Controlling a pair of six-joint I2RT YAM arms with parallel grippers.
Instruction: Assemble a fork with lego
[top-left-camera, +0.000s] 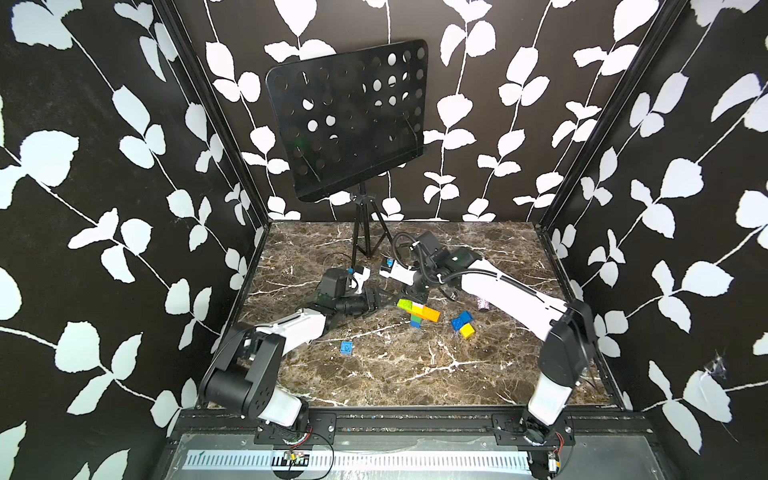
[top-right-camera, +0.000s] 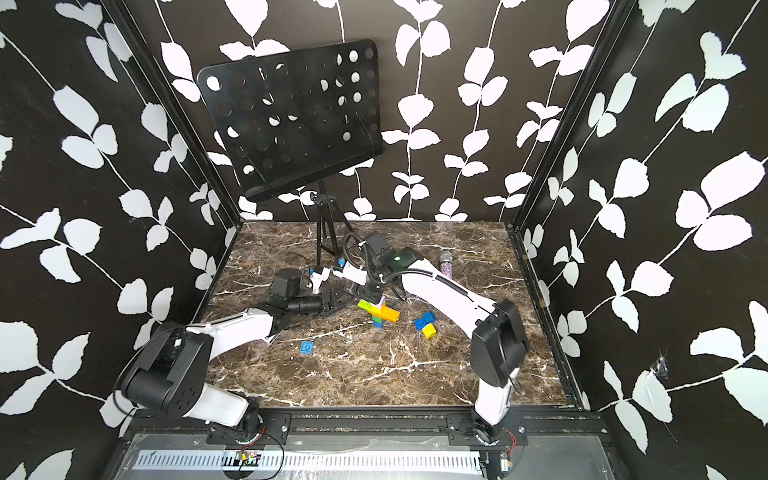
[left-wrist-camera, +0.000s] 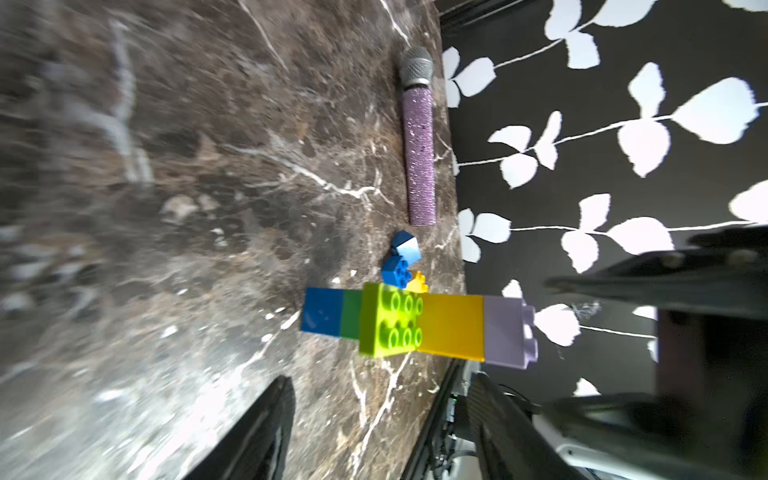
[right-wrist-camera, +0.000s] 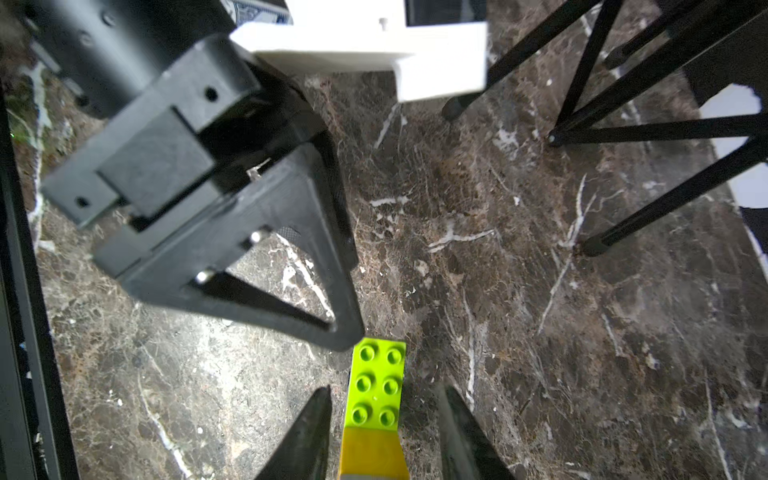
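Note:
My right gripper is shut on the lego assembly, its fingers either side of the lilac brick. A lime brick (right-wrist-camera: 376, 384) joins onto an orange one, studs showing. In the left wrist view, a dark green brick (left-wrist-camera: 350, 313) and a blue brick (left-wrist-camera: 321, 311) extend from the lime part, with the lilac brick (left-wrist-camera: 505, 328) at the opposite end. My left gripper is part open and empty, just left of the assembly in the top left view. A loose light-blue brick (top-left-camera: 346, 348) lies on the table, front left.
Blue bricks (top-left-camera: 461, 321) and a yellow brick (top-left-camera: 467, 331) lie right of the assembly. A sparkly microphone (left-wrist-camera: 419, 148) lies farther back on the right. Black stand legs (top-left-camera: 366, 232) rise behind the arms. The front of the table is mostly free.

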